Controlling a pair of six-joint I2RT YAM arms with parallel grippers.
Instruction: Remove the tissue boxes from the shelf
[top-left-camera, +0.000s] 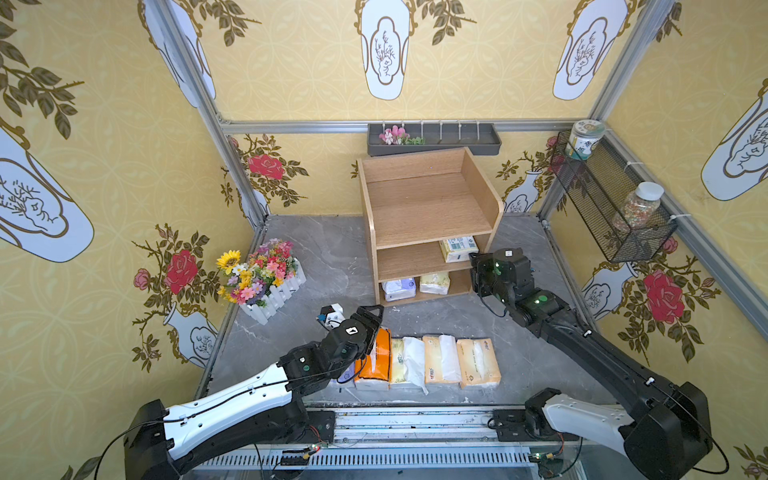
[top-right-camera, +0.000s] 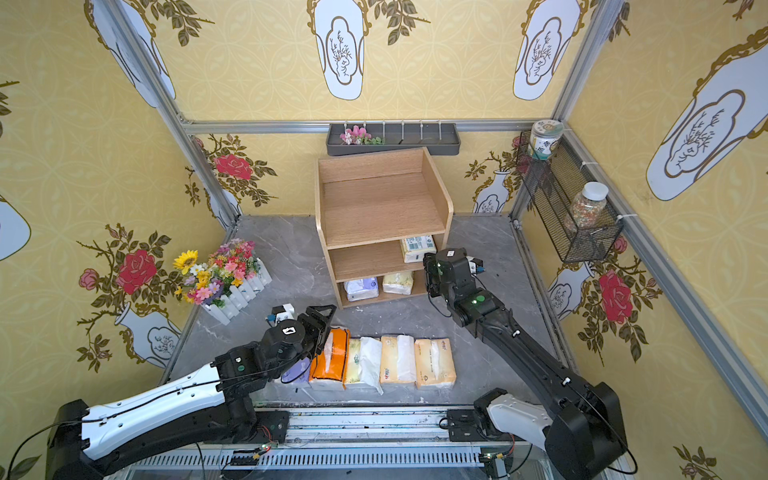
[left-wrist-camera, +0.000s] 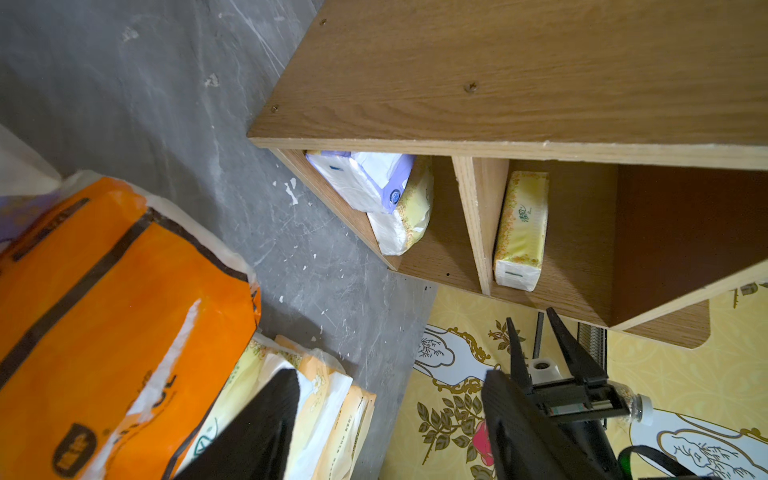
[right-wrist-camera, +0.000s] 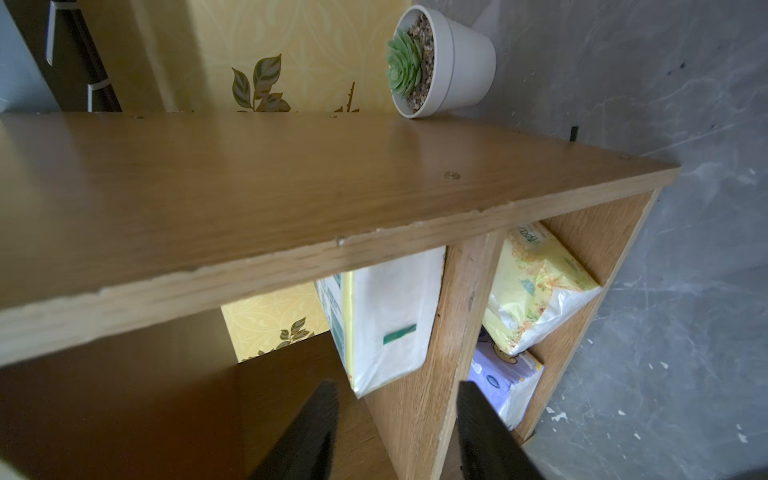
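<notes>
The wooden shelf (top-left-camera: 428, 200) holds three tissue packs. One yellow-and-white pack (right-wrist-camera: 392, 320) lies at the right of the middle level. Below it, a yellow pack (right-wrist-camera: 532, 292) and a purple-and-white pack (left-wrist-camera: 364, 177) share the bottom level. Close to the right front edge is my right gripper, open and empty, its fingertips just short of the middle-level pack. My left gripper hangs open above the table packs, nothing between its fingers. On the table stand an orange pack (top-left-camera: 373, 357), a yellow pack (top-right-camera: 361, 361), two beige packs (top-right-camera: 434, 362) and a partly hidden purple pack (top-right-camera: 296, 370).
A flower planter (top-left-camera: 264, 280) occupies the table's left side. Beside the shelf's right wall sits a small potted succulent (right-wrist-camera: 448, 64). On the right wall hangs a wire basket (top-left-camera: 612, 196) with two jars. Grey table shows free between the shelf and the row of packs.
</notes>
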